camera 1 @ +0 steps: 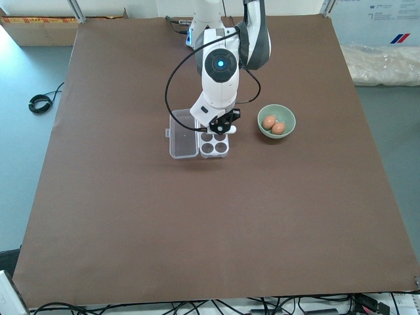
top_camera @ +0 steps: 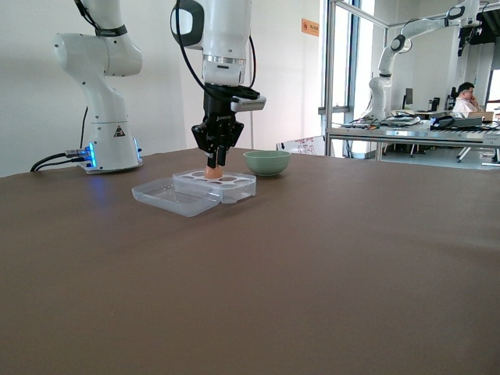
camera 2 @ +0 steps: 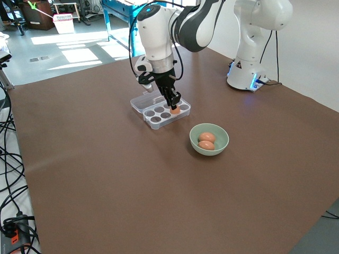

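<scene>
The black gripper (top_camera: pixel 216 160) points down over the clear egg tray (camera 1: pixel 214 149) (top_camera: pixel 234 191) (camera 2: pixel 156 119), whose lid lies open beside it. A brown egg (top_camera: pixel 214 172) (camera 2: pixel 175 110) sits at the fingertips, down at one of the tray's holes; whether the fingers still grip it I cannot tell. The other visible holes are empty. A green bowl (camera 1: pixel 275 111) (top_camera: pixel 267 162) (camera 2: pixel 208 129) holds two brown eggs (camera 1: pixel 278 128) (camera 2: pixel 206 145) and stands apart from the tray.
The brown table (camera 1: pixel 216 223) is clear across its front. A white robot base (top_camera: pixel 109 148) (camera 2: pixel 243 76) stands at the back. Cables lie along the table's outer edge.
</scene>
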